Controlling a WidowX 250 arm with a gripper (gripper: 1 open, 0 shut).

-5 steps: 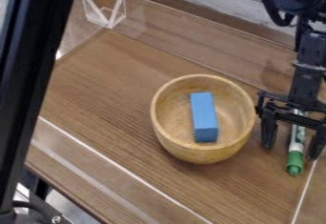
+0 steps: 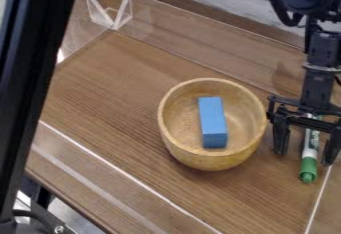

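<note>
My black gripper is low at the right of the view, with its fingers on either side of a slim green-and-white object, possibly a marker, lying lengthwise on the wooden table. I cannot tell whether the fingers grip it. Just left of the gripper sits a round tan bowl with a blue block inside it.
The wooden table is clear to the left and behind the bowl. A clear plastic stand is at the back left corner. A black vertical shape covers the left edge of the view.
The gripper and arm are almost still, with at most a very slight shift. The bowl, block and green-and-white object stay in place.
</note>
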